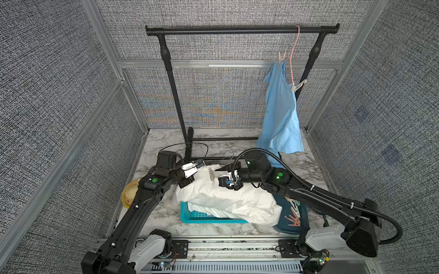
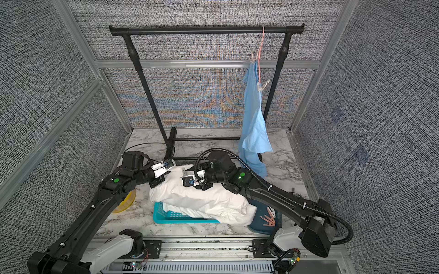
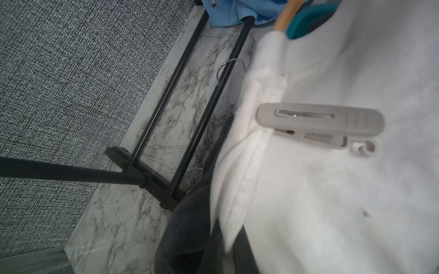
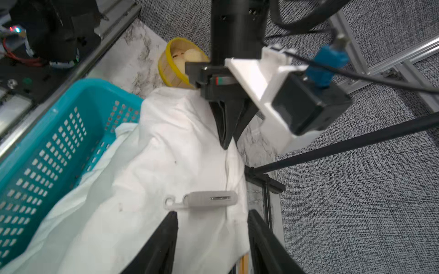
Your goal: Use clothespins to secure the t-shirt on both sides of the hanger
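A white t shirt lies bunched over the teal basket. A grey clothespin grips a folded edge of it; part of a wooden hanger shows at that edge in the left wrist view. My left gripper is shut on that edge below the clothespin. My right gripper is open over the shirt near the clothespin, nothing between its fingertips.
A blue cloth hangs from a pink hanger on the black rack at right. Loose clothespins lie on a dark tray at front right. A yellow basket stands at left.
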